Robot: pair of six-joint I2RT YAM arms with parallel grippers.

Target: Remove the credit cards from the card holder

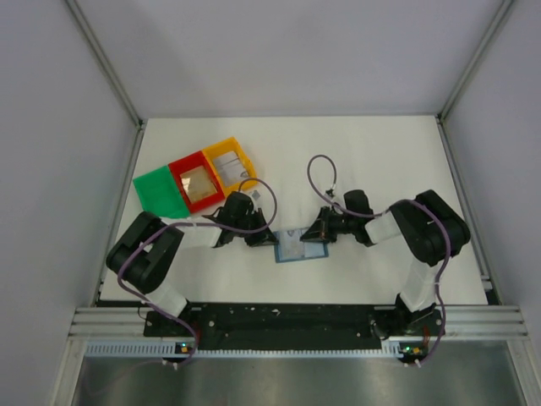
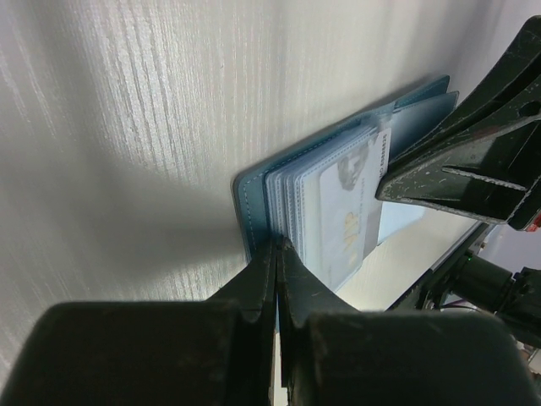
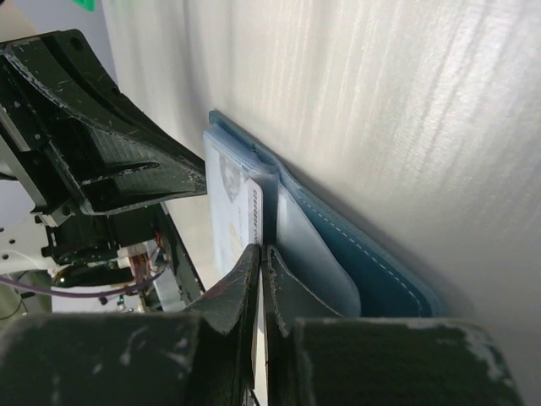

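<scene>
The blue card holder [image 1: 302, 257] lies open on the table between my two grippers. Clear sleeves stacked on one side hold a pale card [image 2: 338, 211] with a grey portrait and gold lettering. From the right, my right gripper is shut on the upright edge of the card [image 3: 254, 207], which sticks out of its sleeve. My left gripper is shut, nothing seen between its fingers, its tips against the holder's left edge. The dark fingers of the right gripper cover part of the holder in the left wrist view.
Green [image 1: 158, 193], red [image 1: 178, 167] and orange [image 1: 212, 154] bins stand at the back left; light contents lie in the red and orange ones. The table's back right [image 1: 385, 152] is clear. Both arms reach in low from the sides.
</scene>
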